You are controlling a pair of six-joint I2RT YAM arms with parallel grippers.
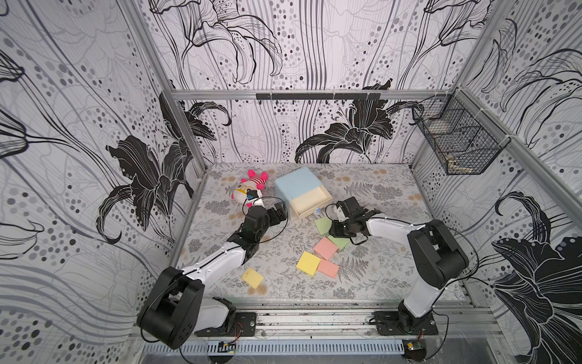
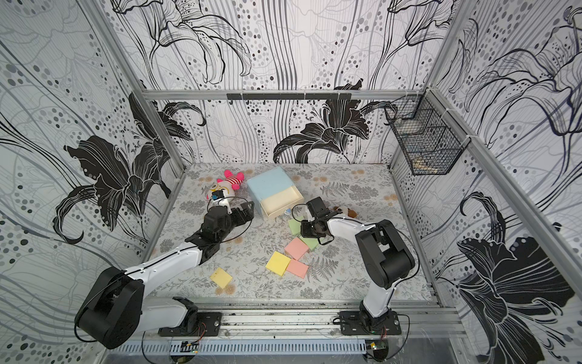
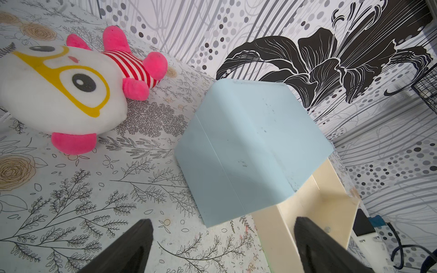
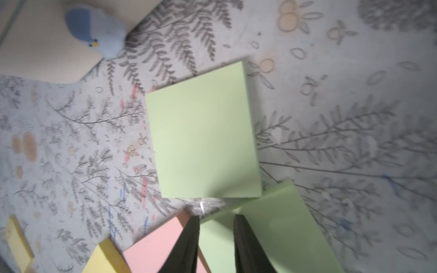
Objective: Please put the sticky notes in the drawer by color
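Observation:
A blue box with an open cream drawer (image 1: 310, 201) stands at the back middle. My left gripper is open beside it, empty. My right gripper is low at two green notes: a flat upper one (image 4: 202, 132) and a lower one (image 4: 277, 232), at whose edge its fingers are, part open; whether they touch it cannot be told. Pink notes (image 1: 325, 247) and a yellow note (image 1: 308, 263) lie in front, and a pale yellow note (image 1: 252, 278) at the front left.
A pink-and-white plush toy (image 3: 68, 91) lies left of the box. A brown toy (image 2: 350, 213) is partly behind my right arm. A wire basket (image 1: 460, 145) hangs at the upper right. The table is clear at the front right.

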